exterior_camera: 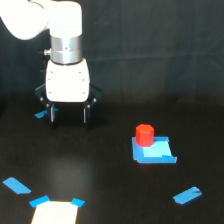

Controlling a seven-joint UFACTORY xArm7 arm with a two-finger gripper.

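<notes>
A small red block (145, 135) with a many-sided outline sits at the upper left part of a pale square bordered with blue tape (168, 160), right of the middle in the camera view. Far from it, at the upper left, my white gripper (69, 118) points downward. Its two dark fingers (50, 113) stand well apart, with nothing visible between them.
On the dark table, a pale square (55, 214) with blue tape lies at the bottom left edge. Strips of blue tape mark the left side (16, 186) and lower right (187, 195). The middle is clear.
</notes>
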